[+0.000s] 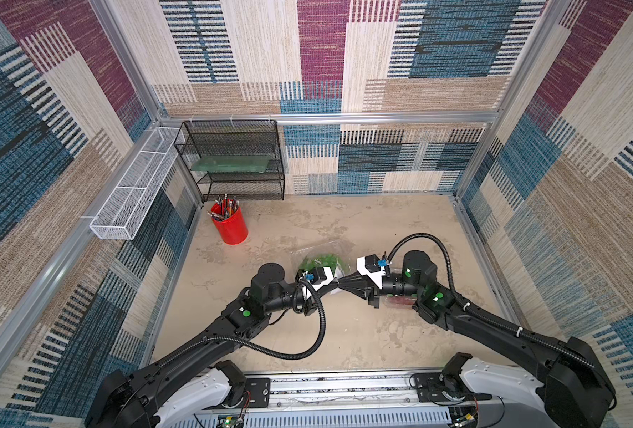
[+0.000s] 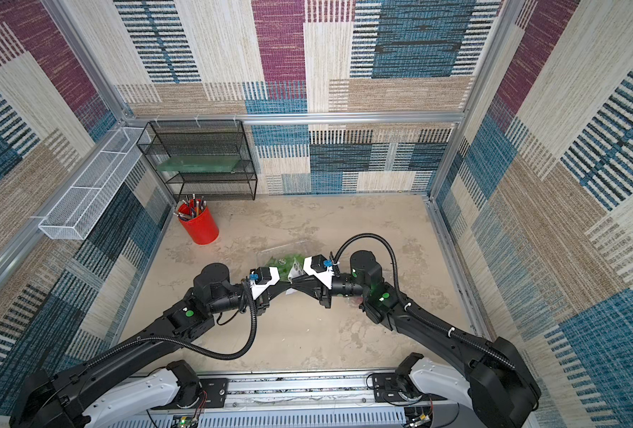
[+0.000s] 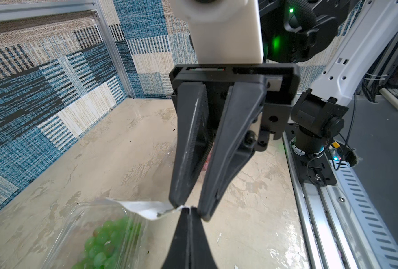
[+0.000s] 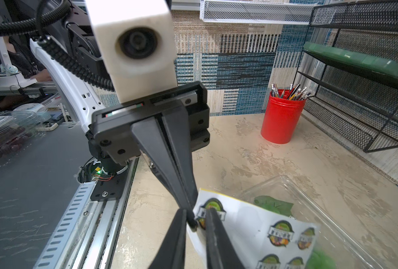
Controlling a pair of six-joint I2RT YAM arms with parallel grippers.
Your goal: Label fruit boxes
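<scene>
A white sheet of round fruit labels [image 4: 270, 233] hangs in the air in the right wrist view, its corner pinched by my left gripper, which is shut. In the left wrist view the sheet [image 3: 147, 208] appears edge-on. My right gripper is part open, its fingertips on either side of that corner, close to the left fingertips. Below and beside the sheet, a clear box of green grapes [image 3: 102, 246] rests on the table. From the top left view the box [image 1: 321, 261] is partly covered by the left gripper, and the fingertips meet mid-table.
Another pack with something red [image 1: 400, 302] lies under the right arm, mostly hidden. A red cup of pens [image 1: 230, 224] stands at the back left, near the black wire shelf [image 1: 234, 182]. The table's back right is clear.
</scene>
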